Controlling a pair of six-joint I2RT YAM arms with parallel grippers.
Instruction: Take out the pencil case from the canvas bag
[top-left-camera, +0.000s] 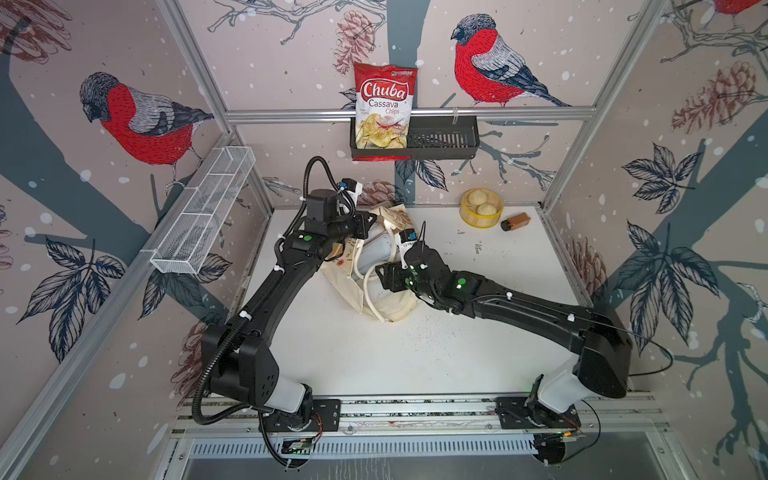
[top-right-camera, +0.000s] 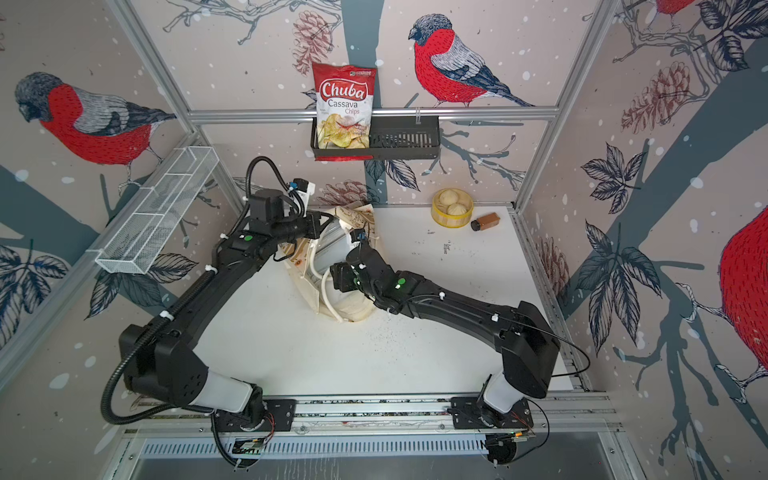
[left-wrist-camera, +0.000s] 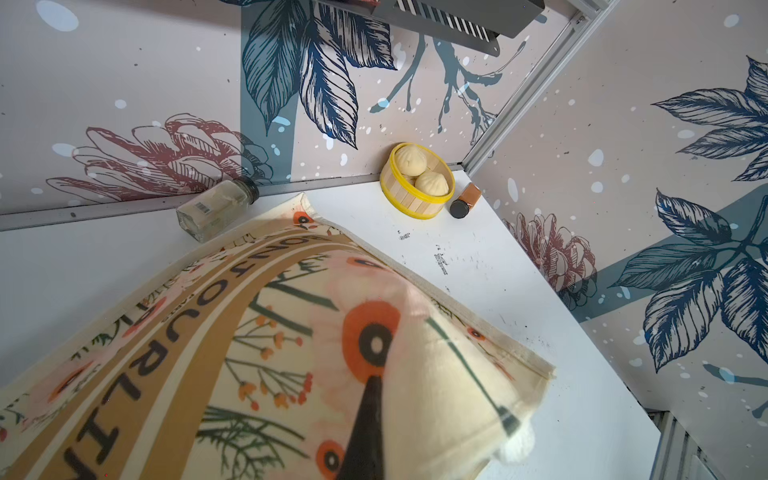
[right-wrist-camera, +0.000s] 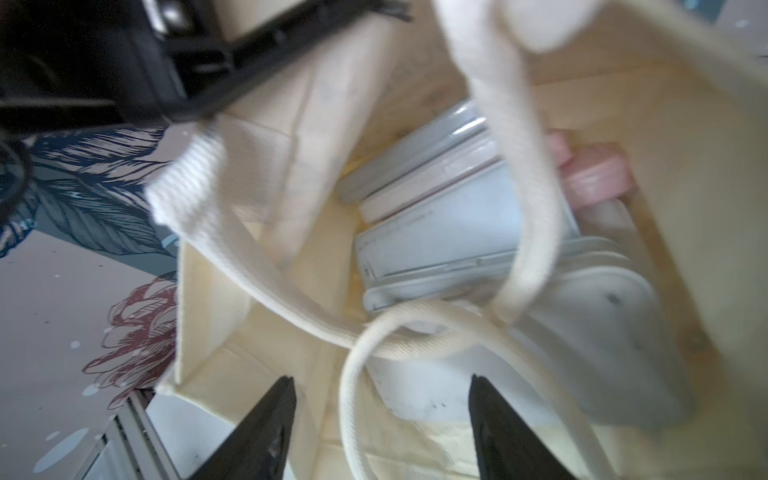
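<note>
The canvas bag (top-left-camera: 344, 288) lies on its side on the table, printed with flowers. My left gripper (top-left-camera: 366, 224) is at its upper edge, shut, apparently on the cloth, with a fingertip against the print in the left wrist view. My right gripper is open at the bag's mouth, facing in. Inside, behind cream strap handles (right-wrist-camera: 532, 232), lie several pale flat cases (right-wrist-camera: 576, 344) and a small pink item (right-wrist-camera: 596, 176); which is the pencil case I cannot tell.
A steamer of buns (top-left-camera: 480, 209), a small brown item (top-left-camera: 516, 221) and a glass jar (left-wrist-camera: 212, 209) stand at the back. A chips bag (top-left-camera: 382, 108) sits in a wall rack, a wire shelf (top-left-camera: 200, 208) at left. The front table is clear.
</note>
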